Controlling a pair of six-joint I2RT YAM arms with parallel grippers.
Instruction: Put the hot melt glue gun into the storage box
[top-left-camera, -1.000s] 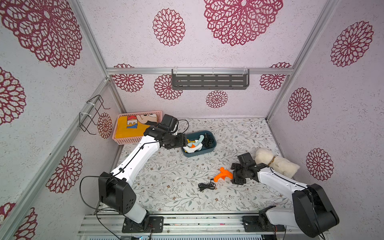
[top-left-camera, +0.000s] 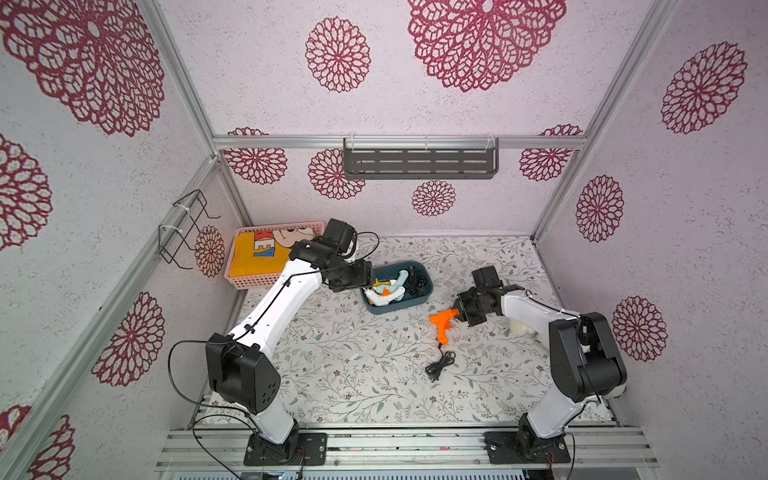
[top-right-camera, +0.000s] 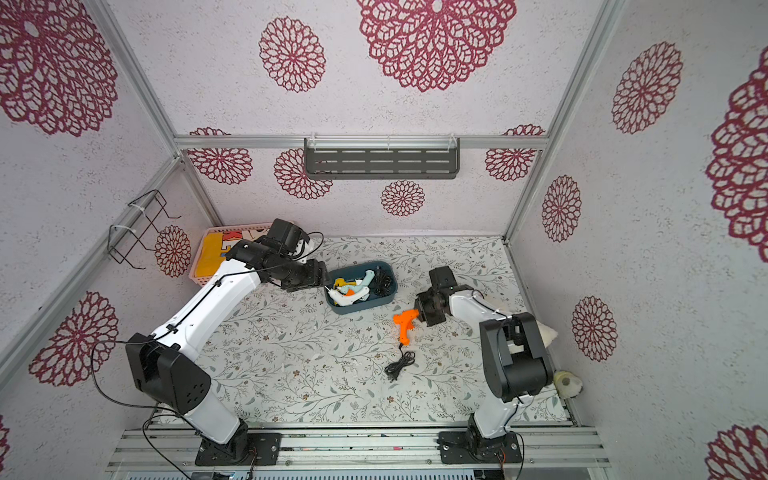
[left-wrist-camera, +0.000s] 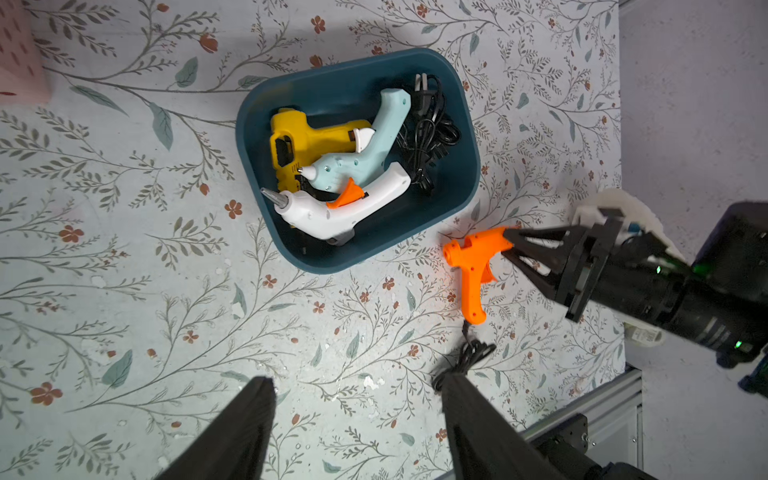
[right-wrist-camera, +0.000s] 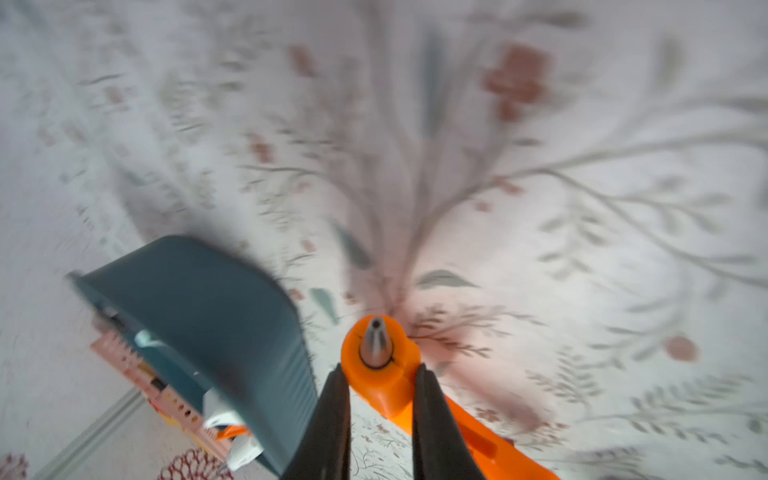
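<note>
The orange hot melt glue gun is held by its nozzle end, with my right gripper shut on it. Its handle points down toward the front in the left wrist view, and a bundled black cord trails from it. Left of the gun and apart from it is the dark blue storage box. Inside lie a yellow gun, a light blue gun, a white gun and black cords. My left gripper is open and empty, near the box's left side.
A pink basket with a yellow cloth stands at the back left. A cream plush lies behind the right arm. A grey shelf hangs on the back wall. The table's front left is clear.
My right gripper closed on the glue gun and moved it back toward the box level, with the cord dragged along and the handle swung round. The left arm shifted only slightly.
</note>
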